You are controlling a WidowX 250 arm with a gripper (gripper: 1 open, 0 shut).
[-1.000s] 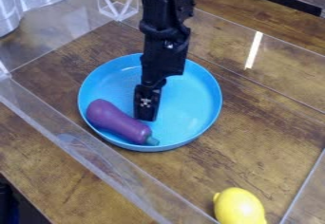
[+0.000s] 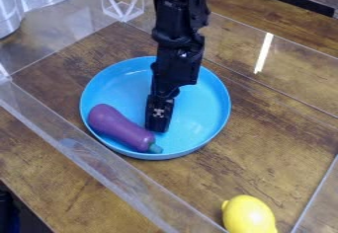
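My black gripper (image 2: 162, 109) reaches down from the top into a blue round plate (image 2: 205, 118), its fingertips low near the middle, just right of a purple toy eggplant (image 2: 122, 128). The eggplant lies on the left part of the plate, green stem toward the front. The gripper is open; the gap between its fingers is hard to make out.
A yellow toy lemon (image 2: 247, 215) sits at the bottom right on the wooden table (image 2: 271, 118). A clear plastic barrier runs diagonally along the lower left. The table's right side is mostly clear.
The gripper has moved a little to the right and lower in the plate over the last second. The eggplant and lemon look unmoved.
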